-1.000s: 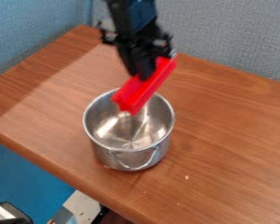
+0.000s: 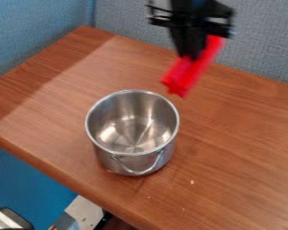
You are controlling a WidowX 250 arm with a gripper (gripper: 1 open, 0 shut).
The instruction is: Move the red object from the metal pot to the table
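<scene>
The red object (image 2: 191, 72), a long block, hangs tilted beneath my dark gripper (image 2: 198, 49) at the top of the camera view. My gripper is shut on its upper part; the fingertips are blurred against it. In the picture the block appears behind and to the right of the metal pot (image 2: 107, 151), apart from its rim. The pot stands upright and its visible inside is empty. How high the block is above the wooden table (image 2: 237, 135) I cannot tell.
Bare table spreads to the right of the pot and to its back left. Grey-blue partition walls (image 2: 261, 40) close off the back and left. Some equipment (image 2: 76, 214) sits below the table's front left edge.
A second ago the red block hung over the pot's opening. It has moved with my gripper away from there, backward and to the right; the pot has stayed in place.
</scene>
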